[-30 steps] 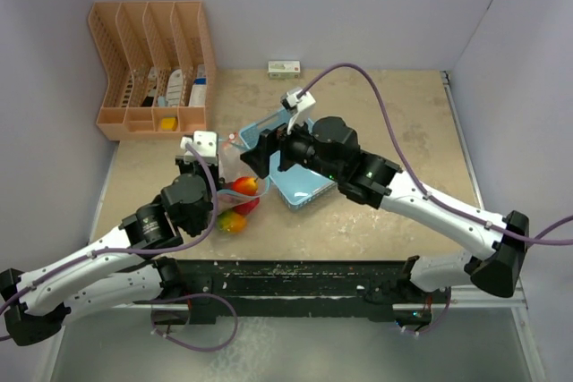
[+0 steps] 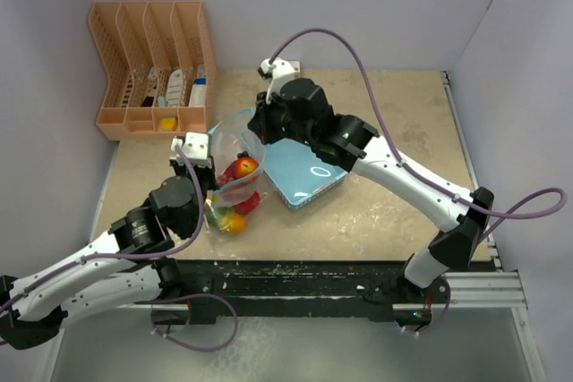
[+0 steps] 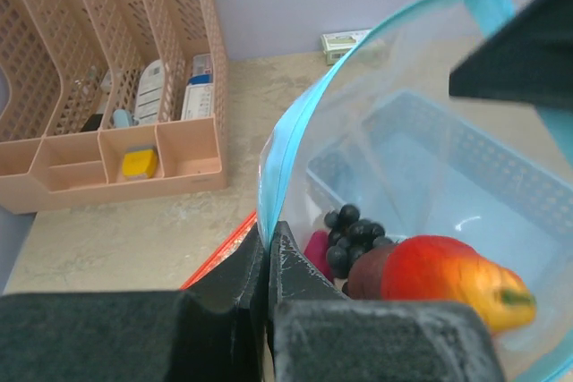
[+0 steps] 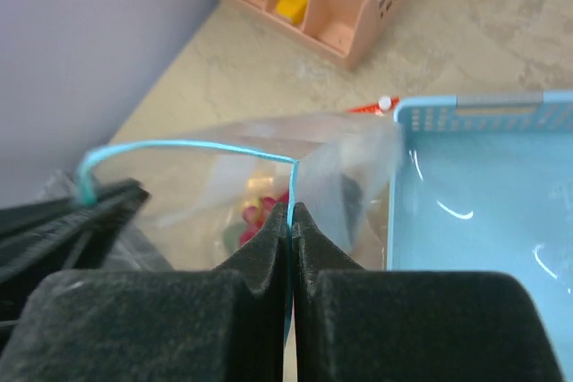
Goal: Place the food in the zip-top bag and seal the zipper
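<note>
The zip top bag (image 2: 231, 136) stands open, food inside: a red-yellow fruit (image 3: 452, 279), dark grapes (image 3: 351, 239) and a pink item. In the left wrist view my left gripper is shut on the bag's blue-zipped rim at the near side. My right gripper is shut on the opposite rim, the blue zipper strip running into its fingertips in the right wrist view. In the top view more food (image 2: 231, 221) shows low in the bag, toward the table's front.
A blue plastic bin (image 2: 304, 172) lies right of the bag. A peach organizer (image 2: 112, 131) with small items stands at the back left. The table's right part (image 2: 412, 114) is clear. A small box sits at the back, partly behind the right arm.
My right gripper has closed in on the bag's rim and moved toward the back and slightly left, drawing the bag wider open. My left gripper has shifted slightly left.
</note>
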